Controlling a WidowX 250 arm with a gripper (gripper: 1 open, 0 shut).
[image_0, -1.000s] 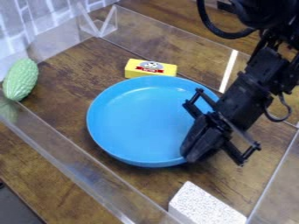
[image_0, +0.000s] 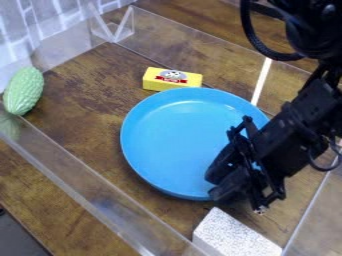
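Observation:
A blue plate (image_0: 167, 135) lies on the wooden floor in the middle of the enclosure. My black gripper (image_0: 230, 182) is low at the plate's lower right edge, partly over its rim; whether its fingers grip the rim is hidden by the dark housing.
A yellow box (image_0: 171, 78) sits behind the plate. A green corn-like toy (image_0: 24, 91) is at the far left. A white speckled block (image_0: 235, 232) lies at the front right. Clear walls (image_0: 67, 160) edge the area; bare wood is free left of the plate.
The plate has shifted to the right compared with a second ago. My gripper has moved slightly, staying at the plate's lower right edge.

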